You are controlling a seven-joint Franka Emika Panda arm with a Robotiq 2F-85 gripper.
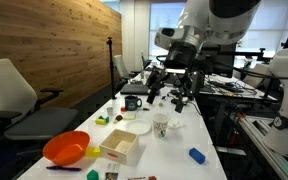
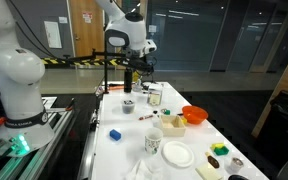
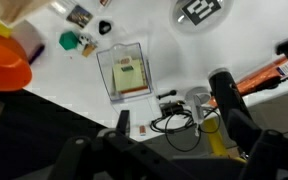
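My gripper (image 1: 172,98) hangs above the table, its fingers wide apart with nothing between them. The wrist view looks down past the gripper at the table. There, a clear container (image 3: 128,70) with yellowish contents lies above the left finger, and a black cylinder (image 3: 224,92) stands close to the right one in the image. In exterior view 2 the gripper (image 2: 141,76) is over the far part of the table, near the black cylinder (image 2: 127,84) and the clear container. How high it is over them is hard to tell.
An orange bowl (image 1: 66,147), a cream box (image 1: 120,148), a white cup (image 1: 160,125) and a white plate (image 2: 178,154) stand on the table. A blue block (image 1: 197,156) lies apart, with bare table around it. Black cables (image 3: 174,122) and markers lie below the gripper.
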